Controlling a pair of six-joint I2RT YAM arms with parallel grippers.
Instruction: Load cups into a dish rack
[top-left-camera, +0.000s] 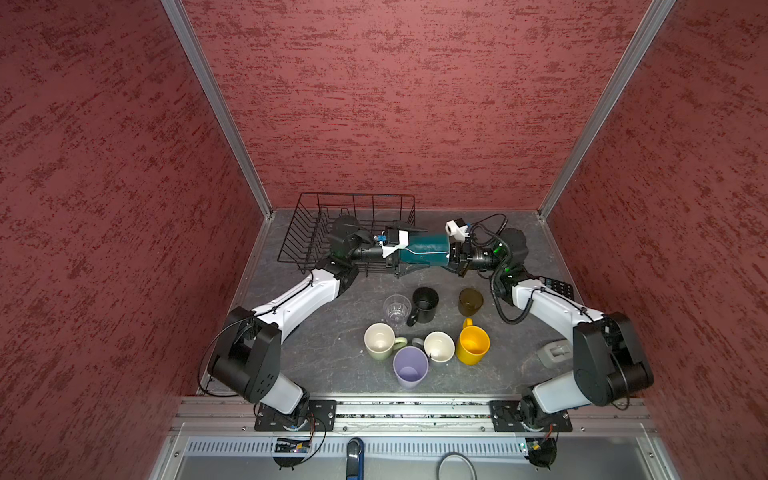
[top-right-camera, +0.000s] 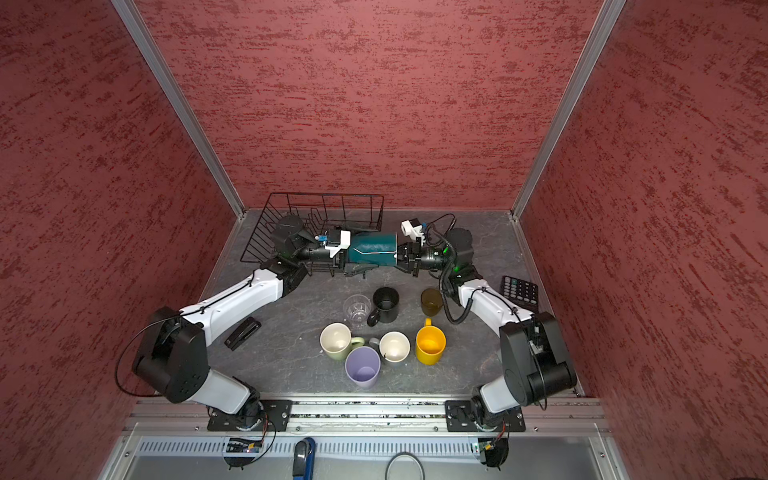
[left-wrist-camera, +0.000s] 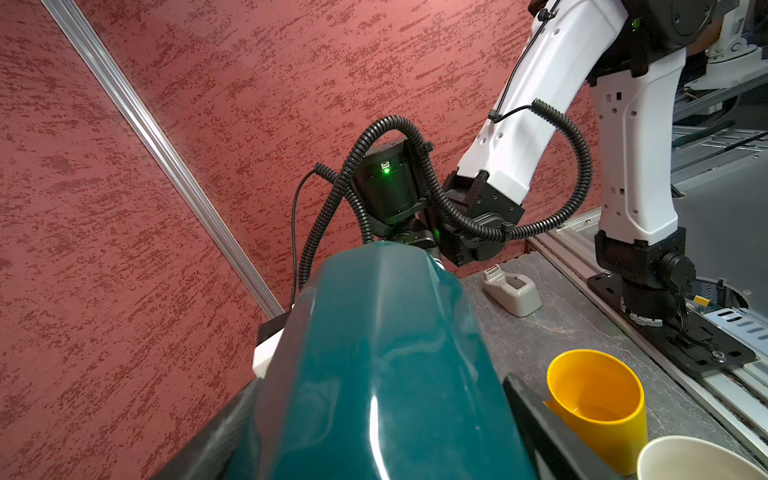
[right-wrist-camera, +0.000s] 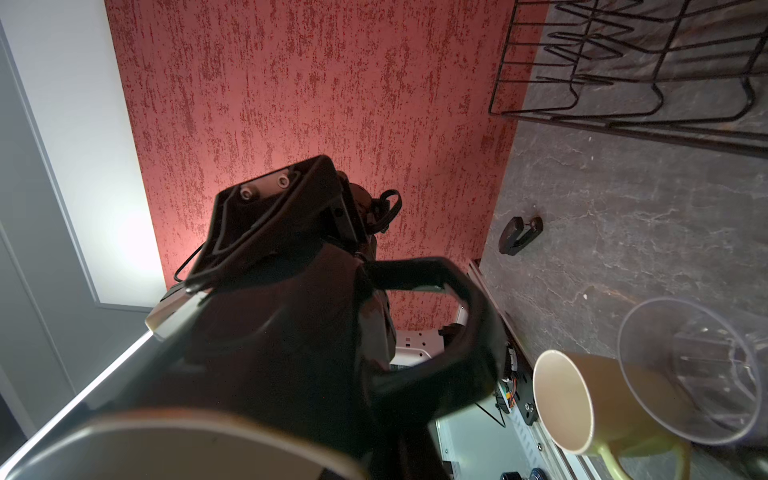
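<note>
A teal mug (top-left-camera: 424, 249) hangs sideways above the table between my two grippers. My right gripper (top-left-camera: 453, 257) is shut on its rim end. My left gripper (top-left-camera: 409, 249) stands open at the opposite end, one finger on either side of the mug. Whether those fingers touch it I cannot tell. In the right wrist view the mug's handle (right-wrist-camera: 472, 352) sticks out to the side. The black wire dish rack (top-left-camera: 297, 232) is behind the left arm. On the table are a clear glass (top-left-camera: 397, 310), a black mug (top-left-camera: 425, 304), a brown glass (top-left-camera: 470, 302) and a yellow mug (top-left-camera: 473, 345).
Nearer the front edge stand a pale green mug (top-left-camera: 379, 341), a purple mug (top-left-camera: 410, 365) and a white cup (top-left-camera: 439, 347). A black clip-like object (top-right-camera: 242, 333) lies at left, a calculator-like pad (top-right-camera: 520, 292) at right. The table's back right is clear.
</note>
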